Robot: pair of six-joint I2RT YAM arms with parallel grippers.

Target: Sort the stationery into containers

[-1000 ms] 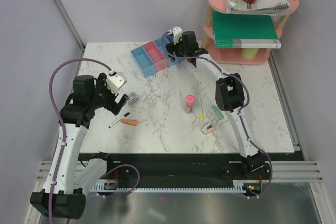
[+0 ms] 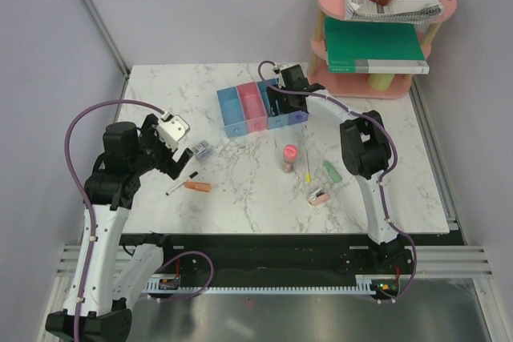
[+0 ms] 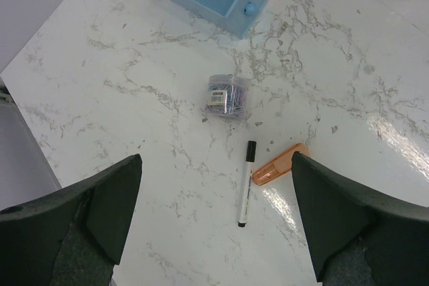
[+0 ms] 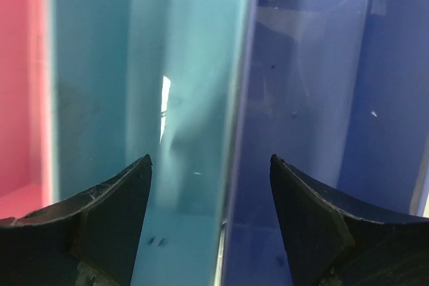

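The row of joined blue, pink and dark blue bins (image 2: 234,111) sits at the back middle. My right gripper (image 2: 280,95) is low over its right compartments; in the right wrist view, its part-open fingers straddle the wall between the light blue (image 4: 167,152) and dark blue (image 4: 308,98) ones. My left gripper (image 2: 173,150) stands open above the left of the table, over a clear jar of clips (image 3: 226,98), a black-and-white marker (image 3: 245,192) and an orange item (image 3: 277,165). Nearer the middle are a pink-lidded jar (image 2: 289,158), yellow pen (image 2: 308,167), green item (image 2: 332,171) and small items (image 2: 317,198).
A pink three-tier shelf (image 2: 361,84) with a green book (image 2: 373,46), newspapers and a brown cube stands at the back right. The front middle of the marble table (image 2: 256,206) is clear.
The bins have shifted toward the front right along with my right gripper, and stand straighter. My left arm has moved slightly toward the lower left.
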